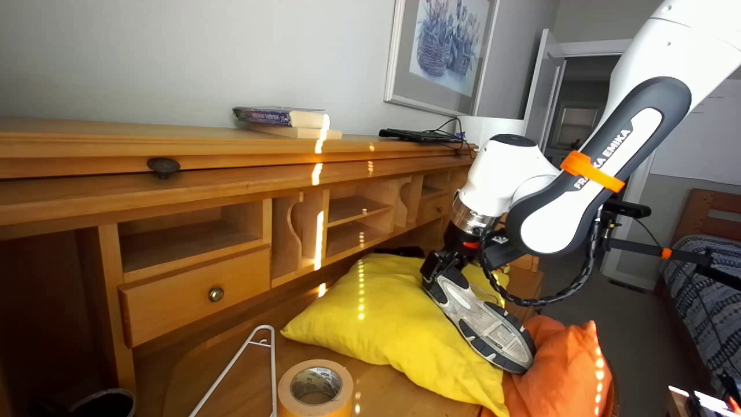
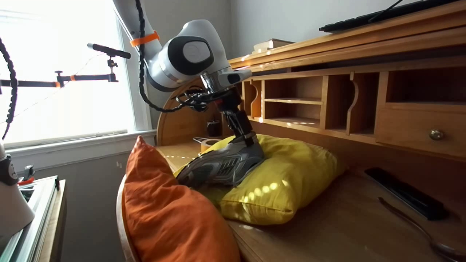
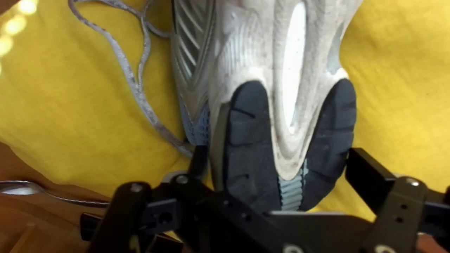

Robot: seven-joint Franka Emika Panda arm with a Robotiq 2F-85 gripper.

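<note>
A grey running shoe [image 2: 223, 165] lies tilted on the yellow pillow [image 1: 375, 306], its sole turned toward exterior view 1 and its toe against the orange pillow [image 1: 559, 361]. At the heel end is my gripper, open. In the wrist view one finger [image 3: 199, 162] is on the left of the heel and the other finger [image 3: 367, 175] is on the right, very close to the black sole. Whether either finger touches the shoe is hard to tell. A loose lace [image 3: 126, 63] trails over the yellow cloth.
A tape roll [image 1: 316, 389] and a white hanger [image 1: 239, 361] occupy the desk's near side in exterior view 1. Behind the pillows stand the desk's cubbies [image 2: 292, 89]. A black case [image 2: 406, 192] and a spoon [image 2: 408, 214] lie beside the yellow pillow.
</note>
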